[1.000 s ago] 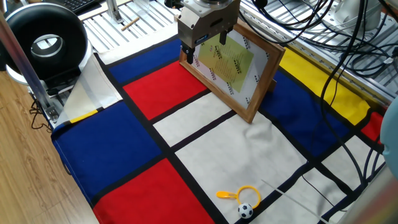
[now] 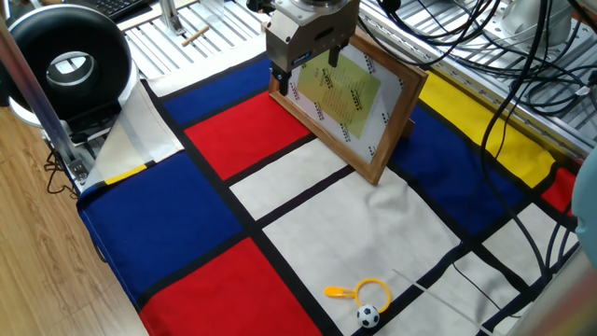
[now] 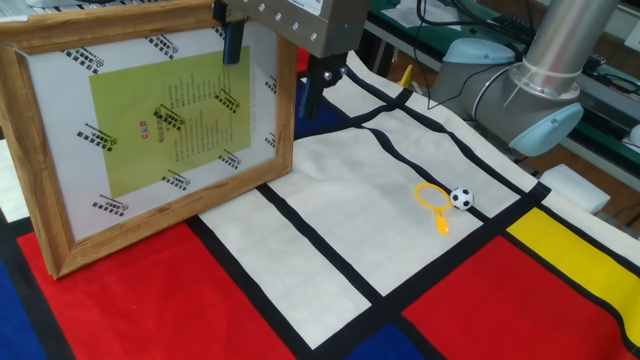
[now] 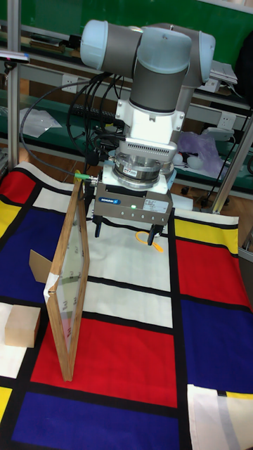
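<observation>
A wooden picture frame [image 2: 376,159] stands upright on the patterned cloth, its clear front over a white and yellow-green sheet. Just in front of that face hangs my gripper [image 4: 126,231], wide open, its two dark fingers [image 3: 312,92] well apart and nothing between them. From exterior view 3, the frame is seen nearly edge-on, to the left of the gripper. A yellow ring with a tab [image 3: 443,223] and a small black-and-white football [image 3: 461,198] lie together on a white patch, away from the gripper.
Behind the frame, a brown support flap [image 4: 39,266] and a small cardboard-coloured block [image 4: 22,326] show. Black cables [image 2: 508,103] loop over the table's edge. A round black object [image 2: 70,70] stands off the cloth's corner. Much of the coloured cloth [image 2: 159,219] is bare.
</observation>
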